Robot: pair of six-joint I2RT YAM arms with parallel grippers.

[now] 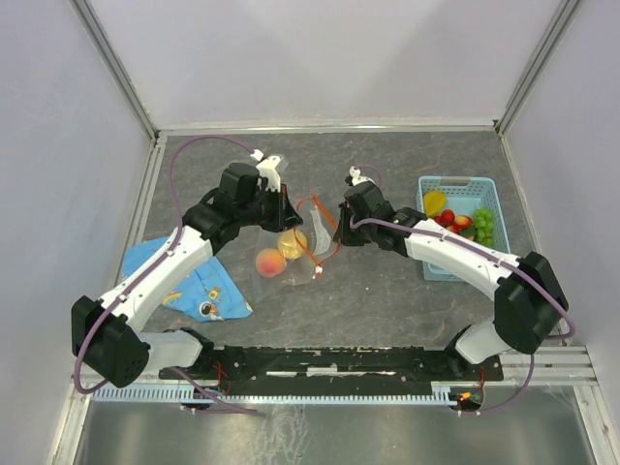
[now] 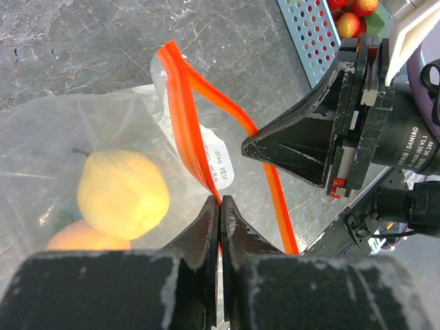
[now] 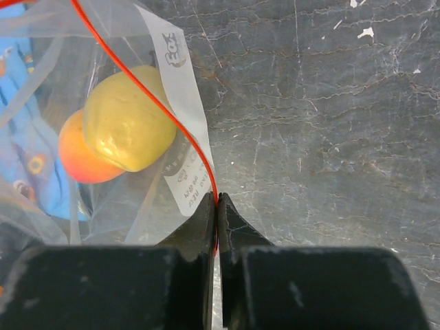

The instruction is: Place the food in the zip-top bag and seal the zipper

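Observation:
A clear zip bag with an orange zipper lies mid-table, holding a yellow pear (image 2: 124, 192) (image 3: 128, 117) and a peach (image 1: 270, 263) (image 3: 77, 151). My left gripper (image 1: 286, 225) is shut on one side of the zipper edge (image 2: 185, 124). My right gripper (image 1: 341, 235) is shut at the other side, the thin red zipper line (image 3: 168, 117) running between its fingertips. In the left wrist view the bag's opening gapes between the two zipper strips.
A blue basket (image 1: 448, 271) of produce stands at the right. A blue printed cloth (image 1: 218, 291) lies at the left. The grey table is clear below the right arm.

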